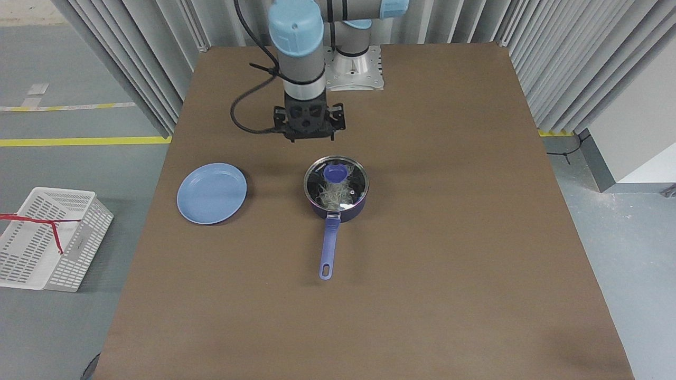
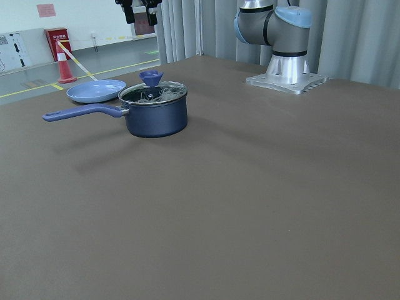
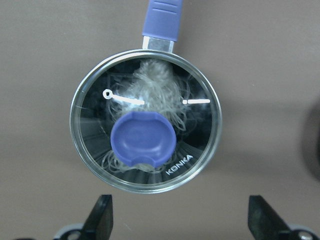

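Observation:
A blue saucepan [image 2: 156, 122] stands on the brown table with its glass lid [image 3: 200, 125] on, pale stringy contents showing through. The lid's knob [image 3: 143, 139] is blue; the long handle [image 1: 329, 244] points toward the front camera. My gripper hangs raised behind and above the pot in the front view. In the wrist view its two black fingertips stand wide apart with nothing between them, below the pot's outline.
A blue plate [image 1: 212, 193] lies left of the saucepan. A white plastic basket [image 1: 88, 253] is on the floor beside the table. The rest of the table [image 1: 475, 253] is clear.

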